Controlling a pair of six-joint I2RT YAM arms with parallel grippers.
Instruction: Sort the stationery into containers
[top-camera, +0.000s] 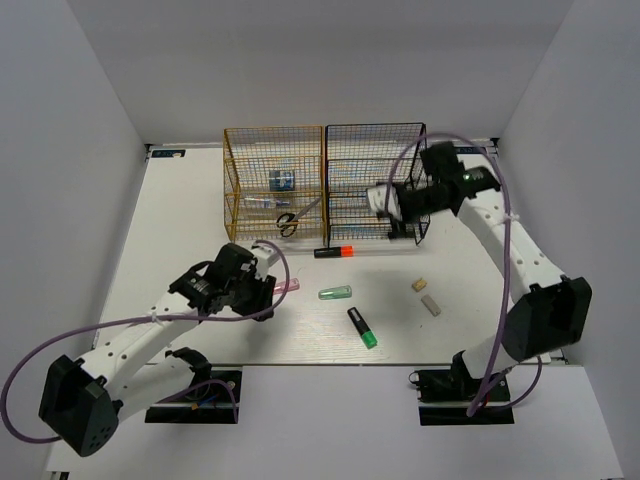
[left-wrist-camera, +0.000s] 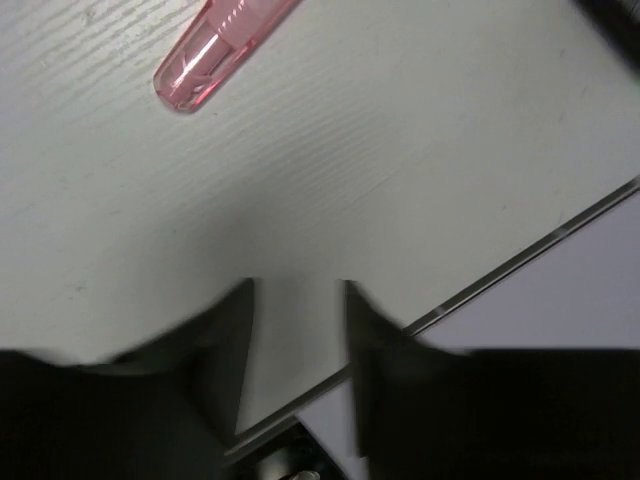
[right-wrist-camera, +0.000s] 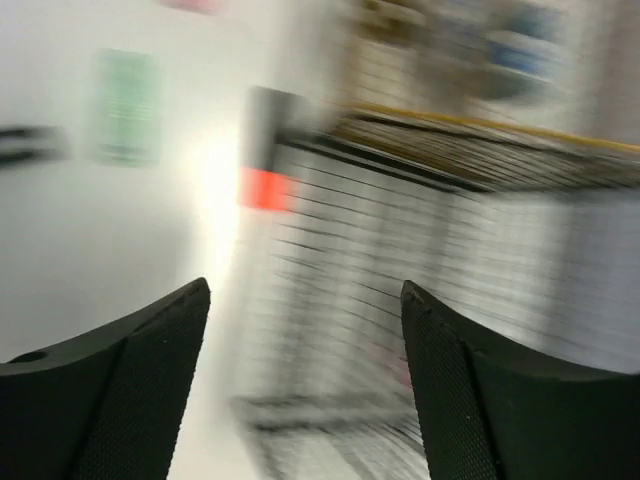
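Note:
My left gripper (top-camera: 264, 302) is low over the front left of the table, fingers apart with nothing between them. Beside it lies a clear pink stationery piece (left-wrist-camera: 225, 50), outside its fingers (left-wrist-camera: 228, 350). Blurred by motion, my right gripper is open and empty at the right of the black wire basket (top-camera: 370, 236). A translucent green piece (top-camera: 335, 293), a green-capped black marker (top-camera: 362, 328) and an orange-capped black marker (top-camera: 333, 252) lie on the table. Scissors (top-camera: 288, 224) and a blue item (top-camera: 281, 180) sit in the orange wire basket (top-camera: 232, 180).
At the right lie a small tan block (top-camera: 419, 284) and a grey block (top-camera: 431, 305). The orange-capped marker lies close against the black basket's front. The table's front edge (left-wrist-camera: 520, 265) runs near the left gripper. The far left tabletop is clear.

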